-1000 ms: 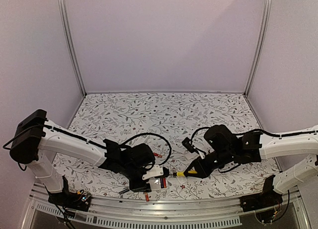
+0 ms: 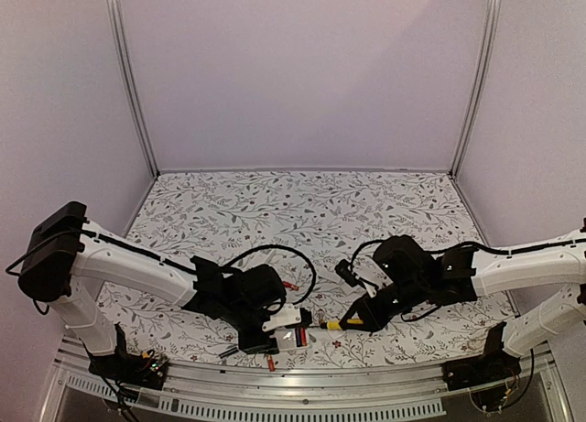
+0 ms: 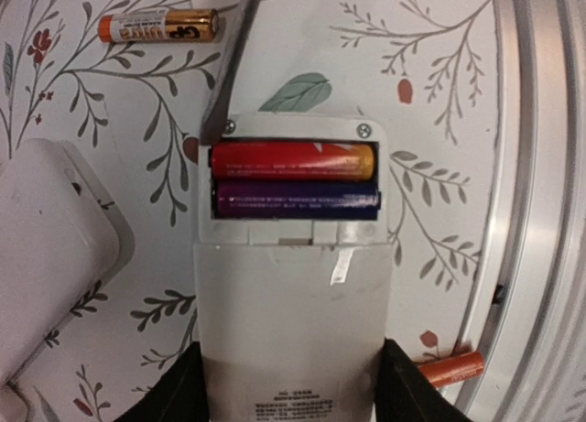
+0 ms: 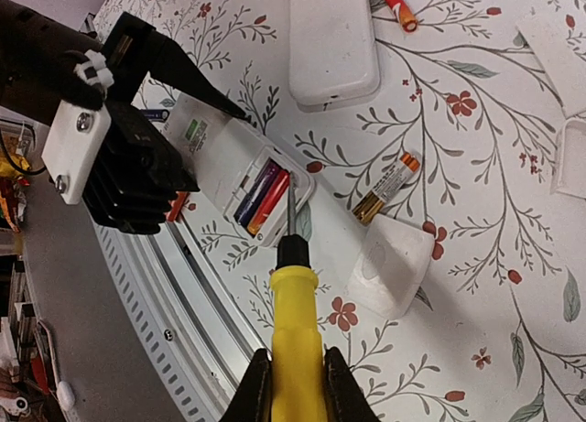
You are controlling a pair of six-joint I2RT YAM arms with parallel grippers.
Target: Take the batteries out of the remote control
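Note:
The white remote (image 3: 291,303), its battery bay open, is held in my left gripper, shut on its body. A red battery (image 3: 291,159) and a purple battery (image 3: 295,199) sit in the bay. My right gripper is shut on a yellow-handled screwdriver (image 4: 296,321), whose thin metal tip reaches the end of the bay by the red battery in the right wrist view.
A white case (image 4: 331,47), a white square piece (image 4: 389,266), a GP battery (image 3: 160,26) and other loose batteries, such as an orange one (image 3: 453,367), lie around the remote. The back of the table (image 2: 302,202) is clear.
My right arm has shifted slightly in the top view, lowering the screwdriver toward the near edge. My left arm looks unmoved.

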